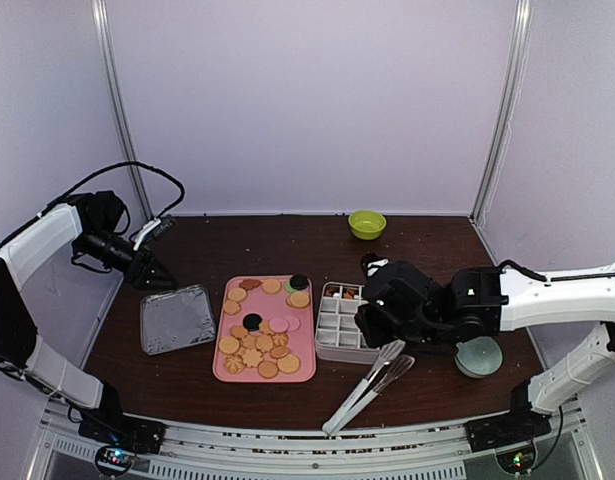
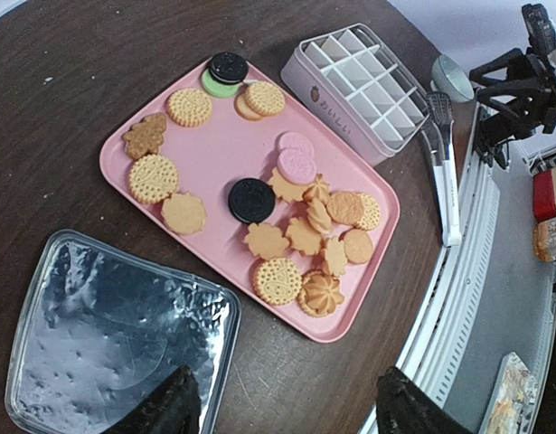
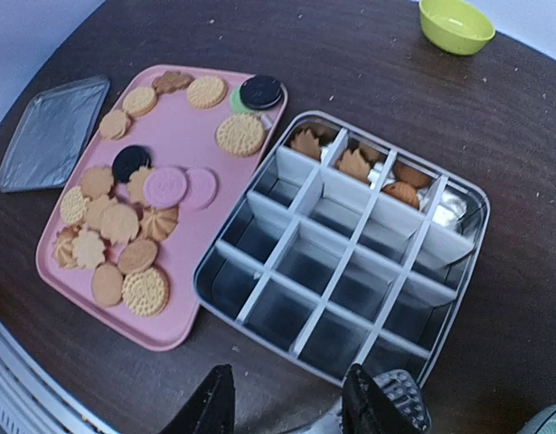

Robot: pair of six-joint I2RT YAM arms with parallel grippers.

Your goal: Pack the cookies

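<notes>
Assorted cookies (image 2: 305,237) lie on a pink tray (image 2: 214,176) in the middle of the table. To its right stands a pale box (image 1: 337,340) with a grid of compartments. Its far row holds several brown cookies (image 3: 353,165) and some foil; the other compartments look empty. Metal tongs (image 2: 448,194) lie in front of the box, a slotted head (image 3: 401,395) showing behind a right fingertip. Above the box's front right, my right gripper is open, seemingly apart from the tongs. My left gripper stands open and empty at the far left.
A clear lid (image 1: 177,320) lies left of the tray. A green bowl (image 1: 367,224) is at the back, and a pale bowl (image 1: 478,357) sits on the right, close to the right arm. Bare table surrounds them.
</notes>
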